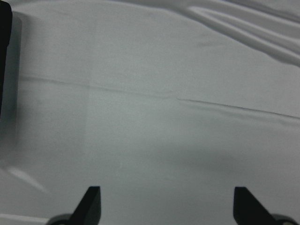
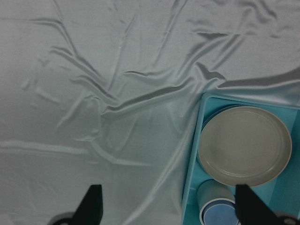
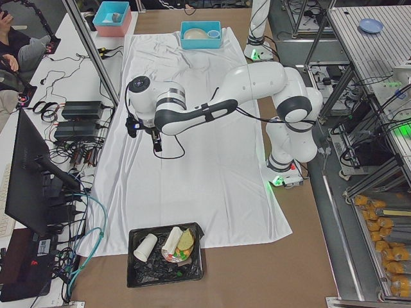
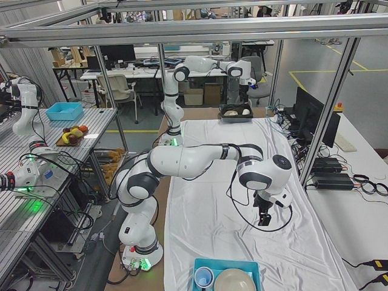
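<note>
One arm reaches over the white cloth (image 3: pixel 192 179) in the camera left view, its gripper (image 3: pixel 143 135) held above the cloth's left part. In the left wrist view the left gripper stands open over bare cloth. The right gripper is also open, over cloth beside a blue bin (image 2: pixel 201 108) holding a beige plate (image 2: pixel 243 145) and a cup (image 2: pixel 208 192). A black tray (image 3: pixel 154 276) holds a white cup (image 3: pixel 145 247), a white roll and a plate of food.
A monitor (image 3: pixel 29 176), cables and dark boxes line the left side in the camera left view. A metal bench (image 3: pixel 366 51) stands to the right. Most of the cloth is clear.
</note>
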